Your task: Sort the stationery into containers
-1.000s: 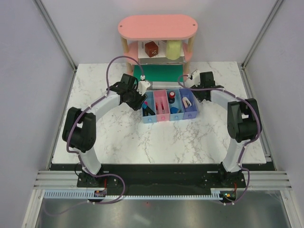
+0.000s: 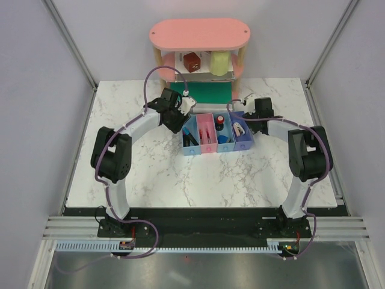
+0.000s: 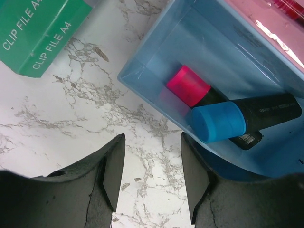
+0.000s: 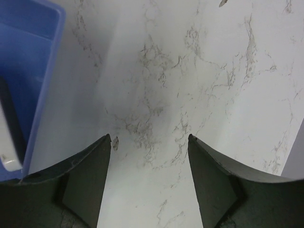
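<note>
Four containers sit in a row mid-table: a light blue one with black pens capped in pink and blue, a pink one with red pens, a blue one with a red-topped bottle and blue item, and a darker blue one with white items. My left gripper stands open just outside the row's left end, nothing between its fingers. My right gripper is open beside the right end, over bare table.
A pink-topped shelf with a green clip file box stands behind the containers. The table's front and outer sides are clear.
Compared with a second ago, the container row sits slightly further right. My left arm has shifted right; my right gripper has moved slightly toward the front.
</note>
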